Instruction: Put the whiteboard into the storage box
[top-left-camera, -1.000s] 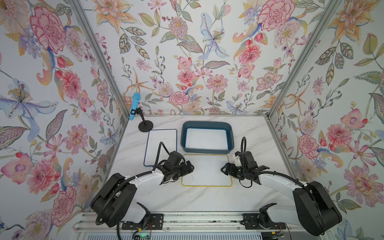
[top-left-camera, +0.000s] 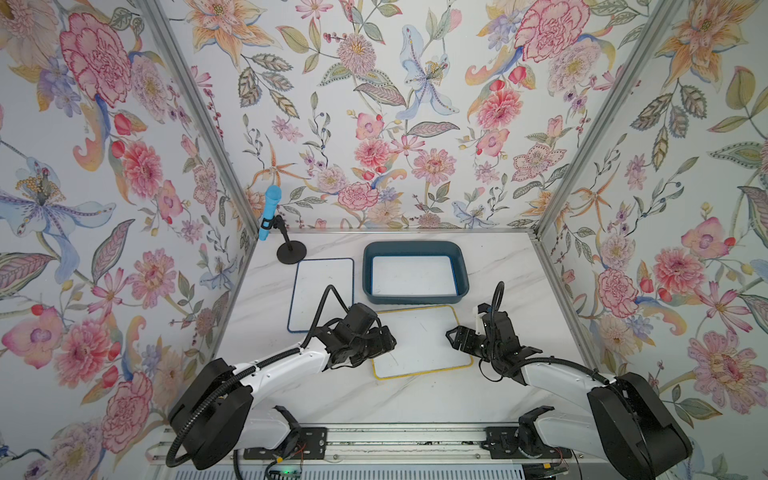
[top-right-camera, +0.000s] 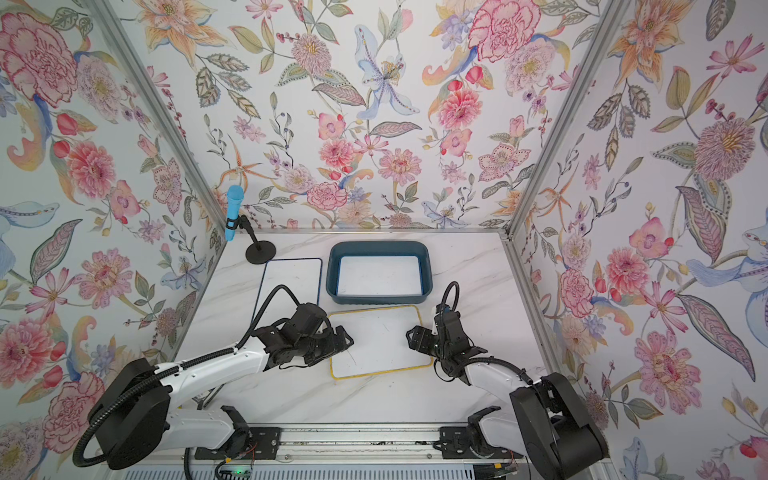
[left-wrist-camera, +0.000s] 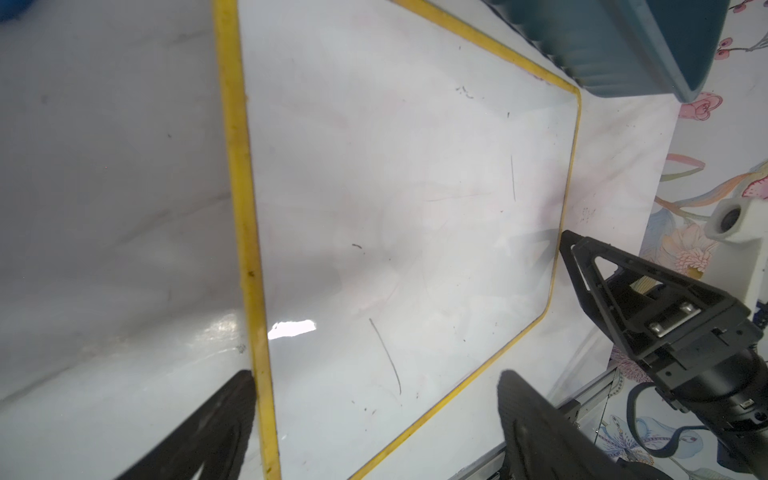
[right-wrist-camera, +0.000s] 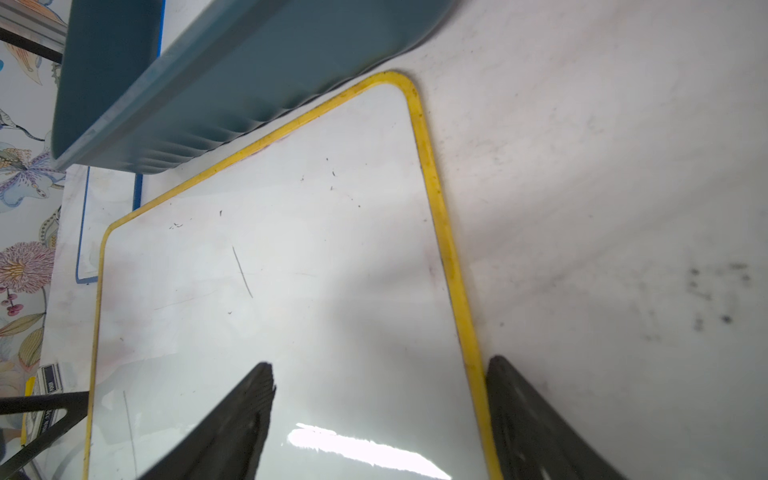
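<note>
A yellow-edged whiteboard (top-left-camera: 420, 337) lies flat on the table, slightly turned, close in front of the blue-grey storage box (top-left-camera: 368, 276). At its left side, my left gripper is open, its two fingers far apart; the board's left edge runs alongside one finger (left-wrist-camera: 232, 416). My right gripper is likewise open, over the board's right side, where the yellow edge meets or nearly meets one finger (right-wrist-camera: 508, 400). Whether either finger presses on an edge, I cannot tell. Inside the box rests a blue-edged white board (top-right-camera: 378, 276).
Another blue-edged board (top-left-camera: 324, 280) lies left of the box, partly behind my left arm. At the back left stands a blue microphone (top-left-camera: 270, 209) on a black stand (top-left-camera: 291, 252). Bare table lies right of the box and along the front.
The yellow-edged board was square to the box a second ago, and is tilted now. The box sits slightly farther back. Both grippers shifted slightly.
</note>
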